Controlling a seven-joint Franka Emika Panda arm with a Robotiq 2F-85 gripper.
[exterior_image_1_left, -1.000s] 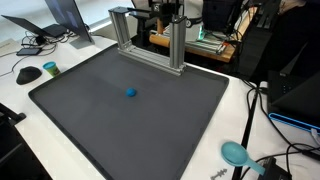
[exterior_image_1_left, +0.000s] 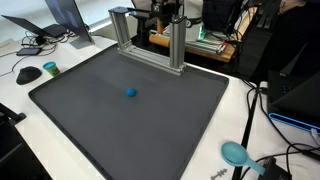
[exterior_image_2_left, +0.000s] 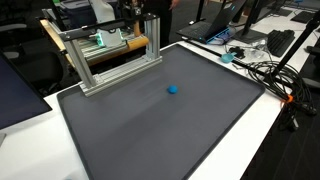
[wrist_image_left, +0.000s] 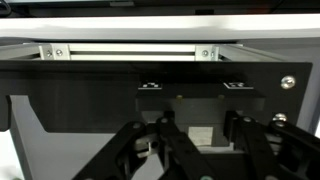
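Observation:
In the wrist view my gripper faces a black panel set in a light metal frame (wrist_image_left: 130, 48). Its fingers meet a loose dark-topped tool at that panel, and the fingers are closed around it. Neither exterior view shows the fingertips clearly. A small blue object (exterior_image_1_left: 131, 92) lies alone on the dark grey table mat (exterior_image_1_left: 110, 120); the second exterior view also shows the blue object (exterior_image_2_left: 172, 89), well apart from the frame.
An aluminium frame (exterior_image_1_left: 150, 58) stands at the mat's back edge, its top crossbar in sight in the second exterior view. On the white table are a green cup (exterior_image_1_left: 51, 69), a dark hat-shaped item (exterior_image_1_left: 28, 75) and a teal round item (exterior_image_1_left: 237, 155). Most of the mat is bare.

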